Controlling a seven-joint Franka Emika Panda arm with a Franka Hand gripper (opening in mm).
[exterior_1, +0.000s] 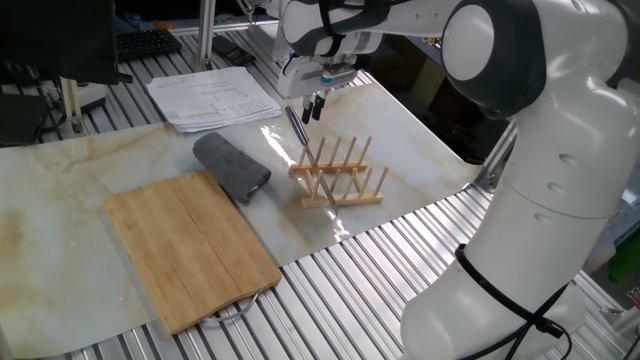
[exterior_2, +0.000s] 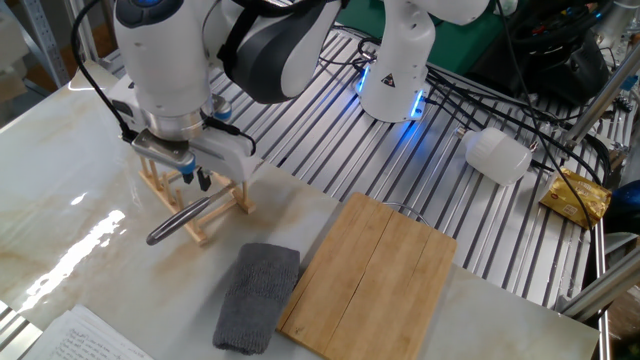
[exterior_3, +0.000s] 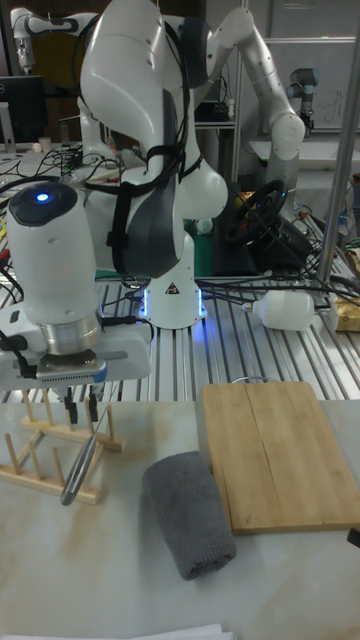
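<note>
A metal utensil with a thick grey handle, perhaps a knife, leans at a slant in the wooden rack. Its thin end reaches down between the pegs, and the handle sticks out past the rack's side, as exterior view 2 also shows with the handle. Just above the rack hovers my gripper, fingers pointing down. A gap shows between the two dark fingers in exterior view 3, where the gripper is open and empty. The handle lies apart from the fingertips.
Beside the rack lies a rolled grey towel, close to a wooden cutting board. Papers rest at the table's back. A white rounded object and a yellow packet sit on the slatted metal surface.
</note>
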